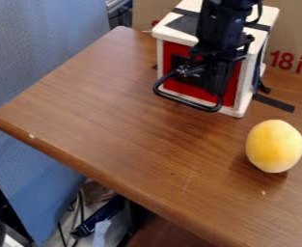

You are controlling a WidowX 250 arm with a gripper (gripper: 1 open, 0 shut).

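My black gripper (205, 69) is at the front of a white box (254, 31) with a red face and black tape, at the back right of the wooden table. A black wire handle or bar reaches down-left across the red face; whether my fingers hold it cannot be made out, as the dark parts overlap. A yellow, peach-like round object (274, 146) sits on the table at the right.
A cardboard backdrop (291, 58) stands behind the box. Blue fabric (43, 68) and cables lie off the table's left edge. The left and middle of the table are clear.
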